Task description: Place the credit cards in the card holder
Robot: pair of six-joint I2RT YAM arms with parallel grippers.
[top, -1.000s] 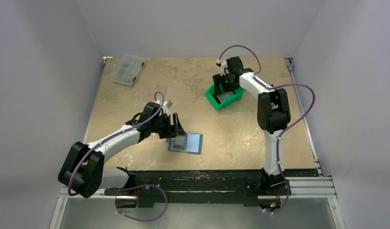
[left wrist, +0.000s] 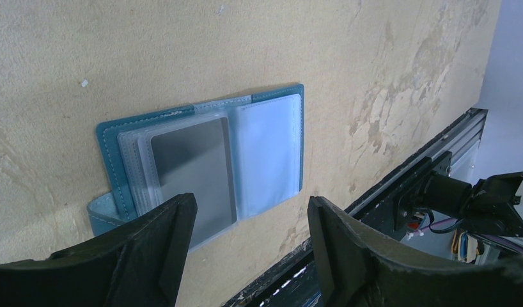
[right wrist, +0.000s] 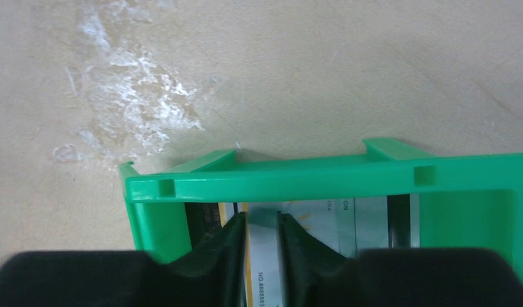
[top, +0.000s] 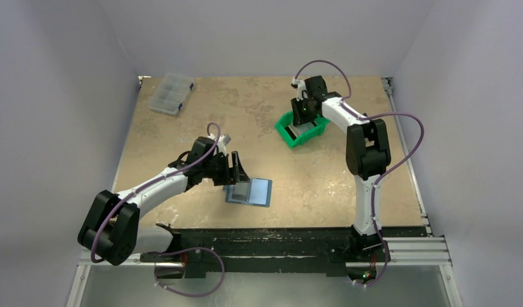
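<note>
The card holder (left wrist: 208,160), blue-edged with clear sleeves, lies unfolded on the table below my left gripper. That gripper is open and empty, its fingers wide apart above the holder's near side. Credit cards (right wrist: 323,217), in white, grey and black, lie in the green box (right wrist: 278,185) at the back right. My right gripper is over this box, part open with a narrow gap. A pale card with printed digits shows through that gap; whether the fingertips touch it I cannot tell. From above, the right arm hides part of the box.
A clear plastic organizer box (top: 171,94) stands at the back left, away from both arms. Between the card holder and the green box the table (top: 265,144) is bare.
My right gripper's fingers have come closer together over the green box. The left arm, the card holder and the box look unmoved.
</note>
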